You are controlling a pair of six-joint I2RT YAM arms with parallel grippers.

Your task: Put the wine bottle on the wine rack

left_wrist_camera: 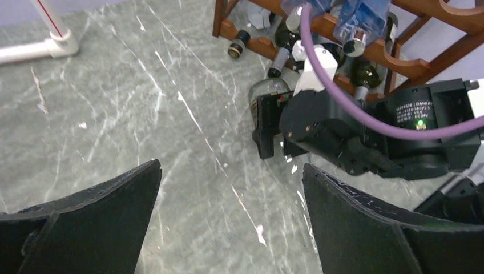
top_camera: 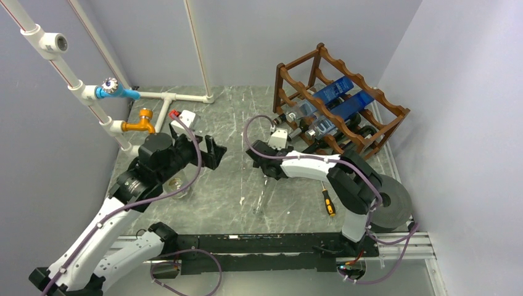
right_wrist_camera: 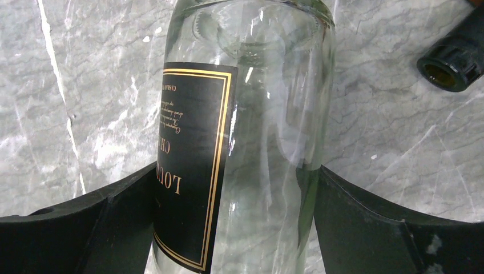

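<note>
A clear glass wine bottle [right_wrist_camera: 268, 114] with a black, gold-edged label fills the middle of the right wrist view. It lies on the grey marbled table, its end [left_wrist_camera: 268, 91] showing past the right gripper in the left wrist view. My right gripper [top_camera: 261, 161] is open over the bottle, one finger [right_wrist_camera: 122, 220] on each side of it; whether they touch the glass I cannot tell. The wooden wine rack [top_camera: 393, 113] stands at the back right with several bottles in it. My left gripper [top_camera: 216, 154] is open and empty, above bare table.
A screwdriver [top_camera: 329, 202] lies right of centre, near the front. Another clear glass object [top_camera: 177, 185] sits partly under the left arm. White pipes with a blue valve [top_camera: 111, 90] and an orange tap [top_camera: 140, 123] line the left side. The table's middle is open.
</note>
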